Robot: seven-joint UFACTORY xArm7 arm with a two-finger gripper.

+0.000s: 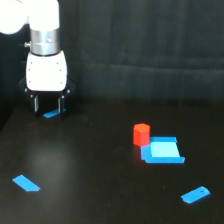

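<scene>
At the upper left, my gripper hangs close above the dark table, its dark fingers spread apart. It stands open, with nothing visible between them. Well to the right of it, a small red block with an angular outline rests on the table. Right beside that block, toward the lower right, lies a pale square bordered by blue strips. From this view I cannot tell whether the red block overlaps the border's corner.
Blue marks lie on the table at the lower left, the lower right and beneath my gripper. A dark curtain closes off the back. Between the gripper and the red block the surface is clear.
</scene>
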